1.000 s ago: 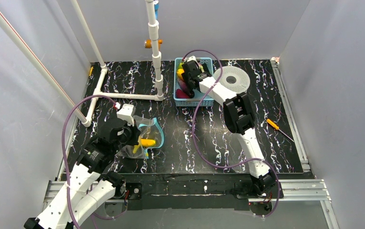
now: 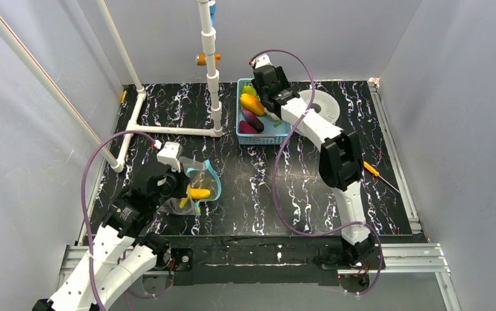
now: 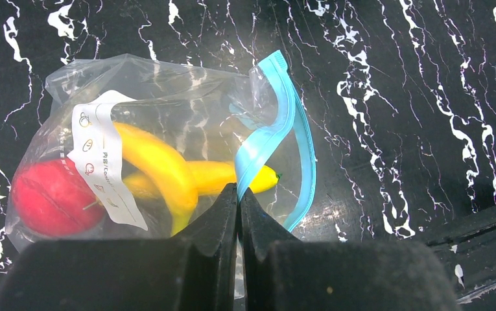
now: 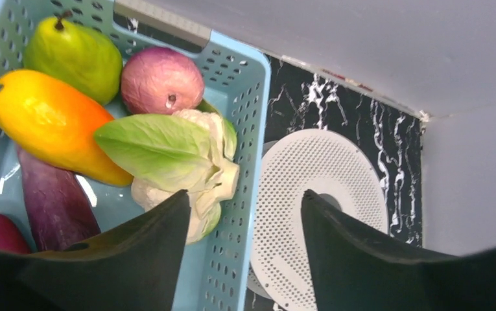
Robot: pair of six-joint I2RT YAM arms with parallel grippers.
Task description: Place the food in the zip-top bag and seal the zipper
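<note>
The clear zip top bag [image 3: 167,110] lies on the dark table in the left wrist view, its blue zip mouth [image 3: 284,116] spread apart on the right. Inside are a red round fruit [image 3: 54,201] and two yellow items, one a curved banana [image 3: 154,159]. My left gripper is shut on the near edge of the bag's mouth. Over the right wall of the blue basket, my right gripper is open with nothing between its fingers. A leafy cauliflower [image 4: 196,168] lies in the basket, just beyond the left fingertip.
The blue basket [image 4: 255,149] also holds a green pear [image 4: 73,58], a purple onion [image 4: 162,81], a yellow-orange mango [image 4: 54,123] and an eggplant [image 4: 57,201]. A white spool [image 4: 362,181] lies right of it. The screwdriver [image 2: 381,176] is far right.
My right arm has shifted up and to the right in the top view, uncovering more of the basket's food and covering part of the spool. The left arm and bag barely differ.
</note>
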